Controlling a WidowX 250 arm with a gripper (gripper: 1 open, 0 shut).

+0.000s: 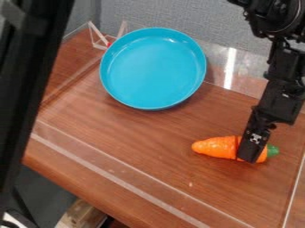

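An orange carrot (217,147) with a green top lies on the wooden surface at the lower right. My black gripper (251,152) comes down from the upper right with its fingers around the carrot near the green end; whether they are shut on it cannot be made out. A blue plate (152,68) sits toward the back, up and left of the carrot.
Clear strips and a low transparent border edge the wooden surface (131,160). A grey wall stands behind. A dark vertical shape covers the left edge. The middle of the surface is bare.
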